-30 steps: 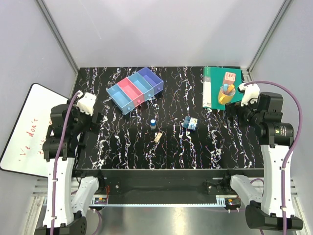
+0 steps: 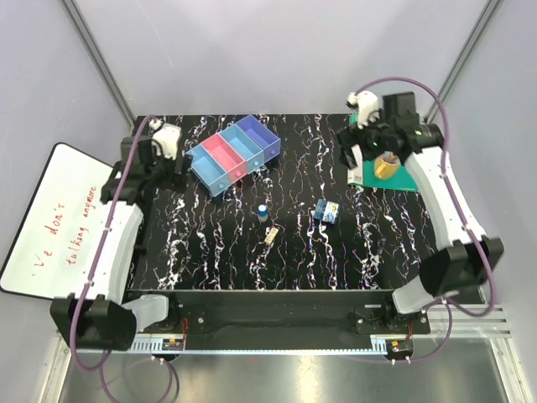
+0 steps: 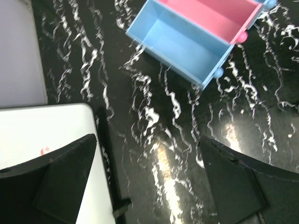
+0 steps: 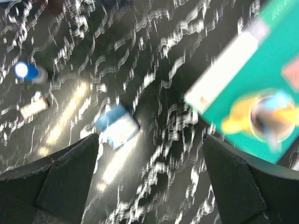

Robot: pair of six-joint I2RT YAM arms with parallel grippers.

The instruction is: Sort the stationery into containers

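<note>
Four joined drawers in blue, pink, blue and purple form an open-topped container [image 2: 225, 159] at the back left. On the bare table lie a blue-capped bottle [image 2: 263, 213], a small tan block [image 2: 271, 236] and a blue-and-white box [image 2: 327, 211]. A yellow mug [image 2: 386, 168] with items inside stands on a green folder [image 2: 405, 179], partly covered by the right arm. My left gripper is open near the container's left end, nothing between its fingers. My right gripper is open above the table by the folder, also empty; its view is blurred.
A whiteboard [image 2: 52, 227] with red writing leans along the left side. Dark tabletop [image 2: 214, 264] lies free at the front and between the container and the folder.
The right arm has swung left and toward the back, now covering part of the folder and mug. My left gripper has shifted slightly right and toward the back. The objects stayed put.
</note>
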